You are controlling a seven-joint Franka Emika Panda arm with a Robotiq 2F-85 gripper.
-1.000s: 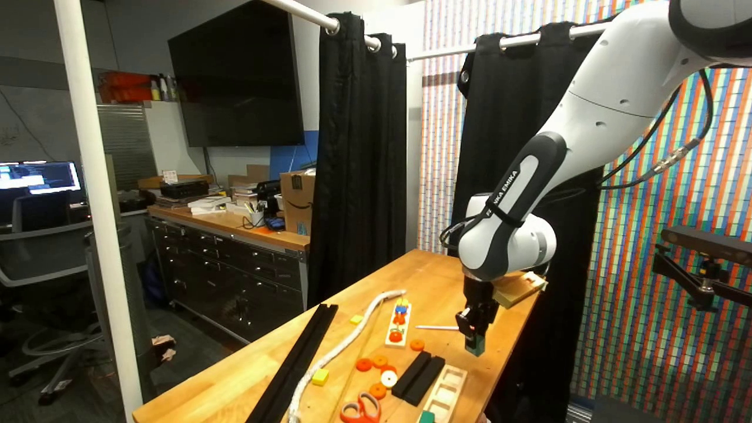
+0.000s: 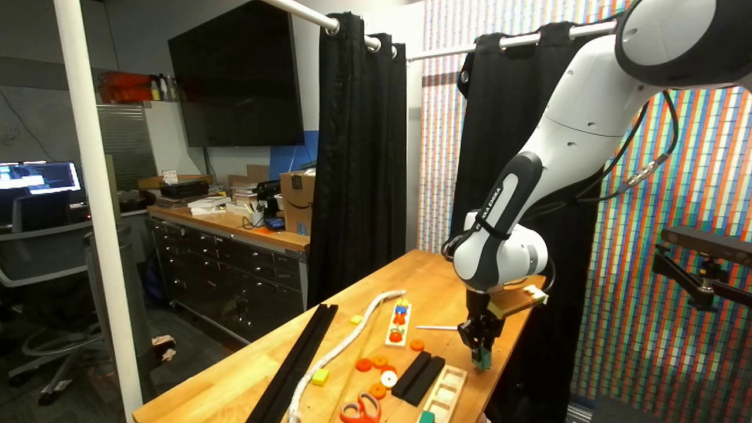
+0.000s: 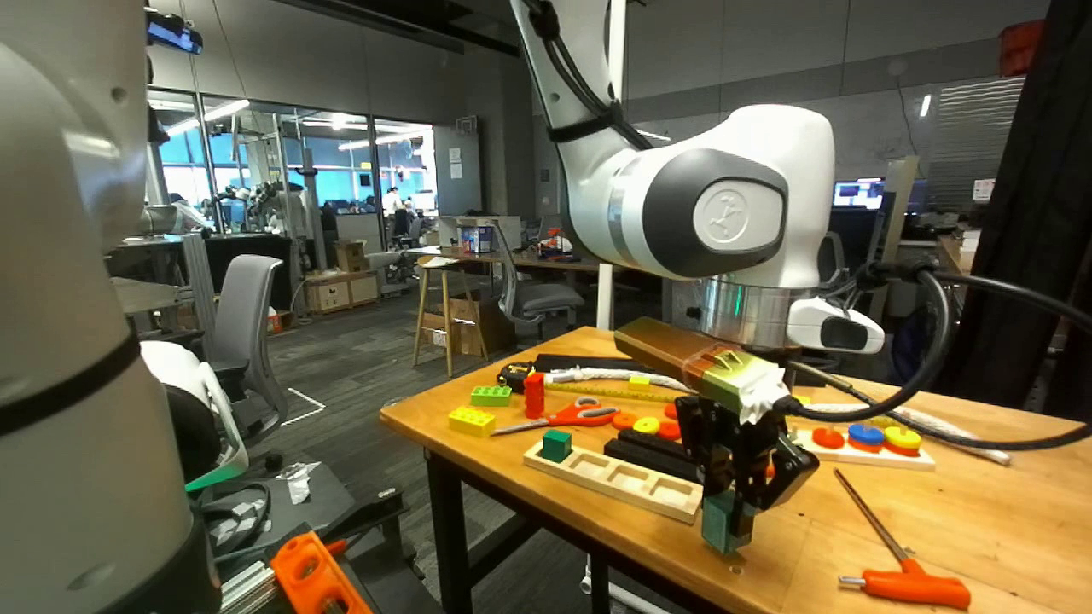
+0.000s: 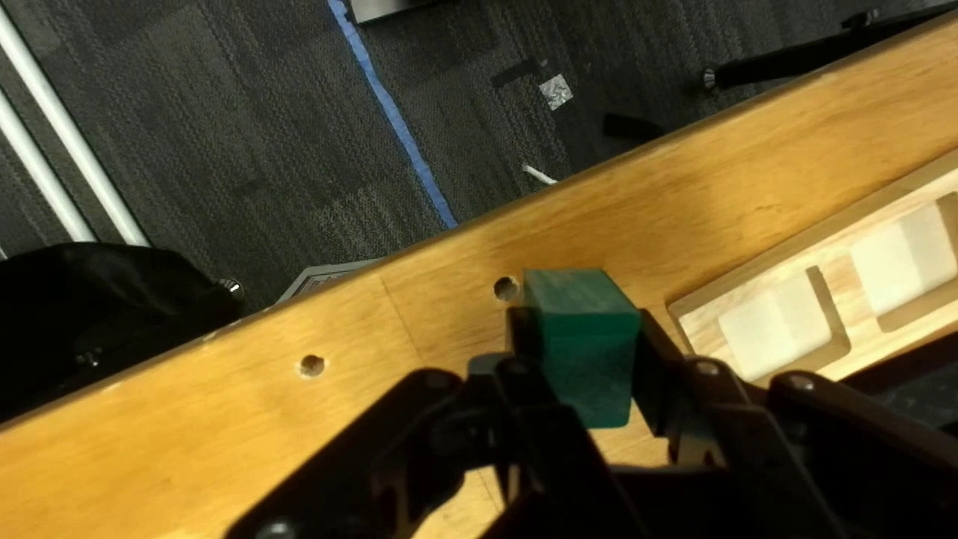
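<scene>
My gripper is shut on a green block (image 4: 584,368), which sits between its black fingers. In exterior view 2 the held block (image 3: 727,522) is low over the table near its edge, just off the end of the wooden tray (image 3: 621,483); whether it touches the tabletop I cannot tell. Another green block (image 3: 555,444) rests in the tray's far-end compartment, while the tray's other compartments look empty. From the wrist, part of the tray (image 4: 790,367) shows to the right of the held block.
Black bars (image 2: 419,377) lie alongside the tray. Scissors (image 3: 583,411), orange and yellow discs (image 2: 378,390), and yellow blocks (image 3: 472,420) are spread beyond. An orange-handled tool (image 3: 914,585) lies by the arm. The table edge (image 4: 539,193) is close to the gripper.
The arm has come lower and slightly closer to the tray in exterior view 1, carrying the green block with it. The table objects have not moved.
</scene>
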